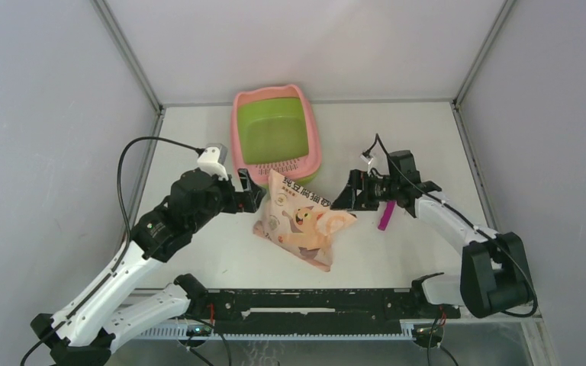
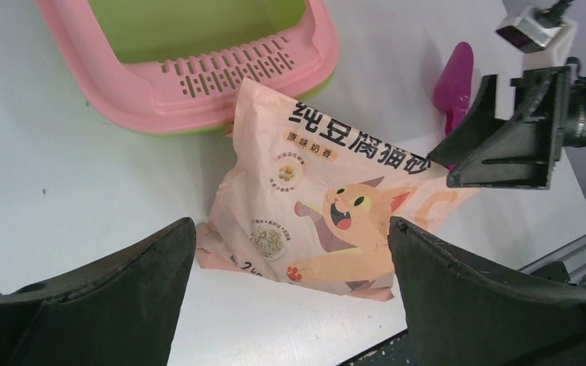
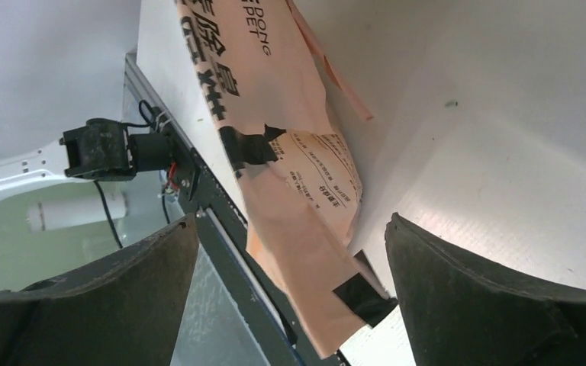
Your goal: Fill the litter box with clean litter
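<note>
A peach-coloured litter bag (image 1: 299, 225) with a cartoon cat lies on the white table, its upper left corner close to the litter box. The pink-rimmed litter box (image 1: 315, 141) has a bare green inside, with no litter visible. My left gripper (image 1: 253, 191) is open just left of the bag, with nothing between its fingers. At the bag's right end is my right gripper (image 1: 343, 200), also open. In the right wrist view the bag's edge (image 3: 305, 259) runs between the spread fingers, but neither finger visibly presses on it.
A purple scoop (image 2: 455, 80) lies on the table to the right, partly behind the right arm. The back wall (image 1: 397, 46) stands right behind the box. Clear table (image 1: 198, 259) shows at the front left.
</note>
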